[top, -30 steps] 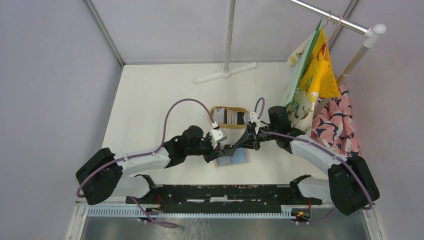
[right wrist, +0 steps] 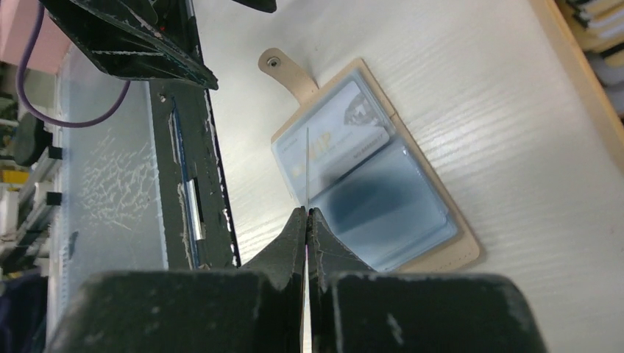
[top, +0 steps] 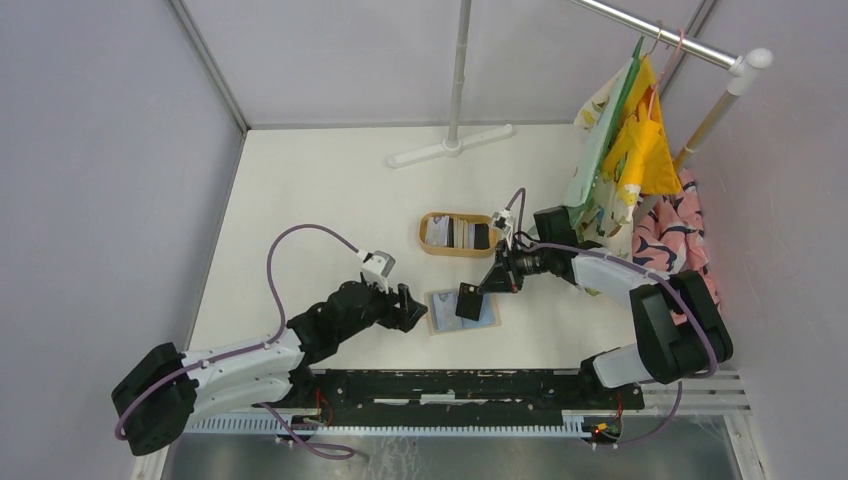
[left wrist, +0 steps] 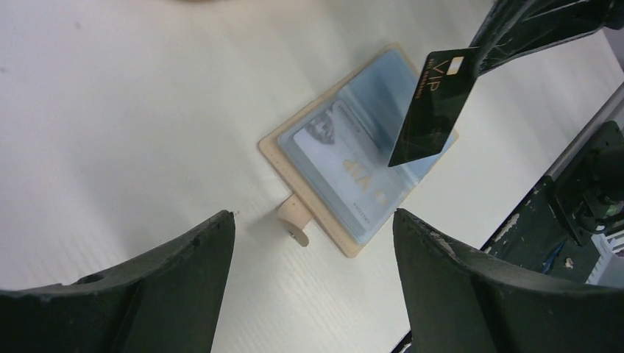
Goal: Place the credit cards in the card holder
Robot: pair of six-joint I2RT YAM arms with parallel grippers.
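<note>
A black VIP card hangs above the card holder, my right gripper shut on its edge; in the right wrist view it shows as a thin line. Below it the card holder (left wrist: pixel 268 149) lies unfolded on the table, a beige cover with clear blue sleeves and a snap strap (right wrist: pixel 288 73). One sleeve holds a silver card (right wrist: pixel 335 140); the other sleeve (right wrist: pixel 394 209) looks empty. My left gripper stands open to the left of the holder, its fingers wide apart with nothing between them.
Behind the holder sits a tan box (top: pixel 424 243) with several cards standing in it. A white rack foot (top: pixel 420 155) is at the back, and hanging bags (top: pixel 640 150) are on the right. White table is clear at left.
The left gripper was shut on the card too; it has opened and backed off left. The right gripper has kept the card and turned and moved it down, over the holder.
</note>
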